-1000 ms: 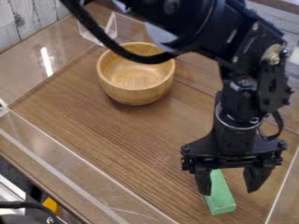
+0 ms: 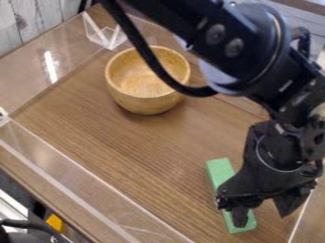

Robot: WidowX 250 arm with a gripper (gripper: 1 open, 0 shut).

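Observation:
A flat green block [image 2: 219, 175] lies at the lower right of the wooden table, tilted lengthwise toward the viewer. My black gripper [image 2: 260, 201] is low over the block's middle and right side, hiding part of it. Its fingers are apart; whether they touch the block cannot be told.
A wooden bowl [image 2: 129, 95] sits at the upper left, near a clear plastic piece at the back. Clear walls edge the table on the left. The middle and left of the wood are free.
The gripper has moved lower and to the right since about a second ago. The green block now shows farther up and left, with its upper end uncovered.

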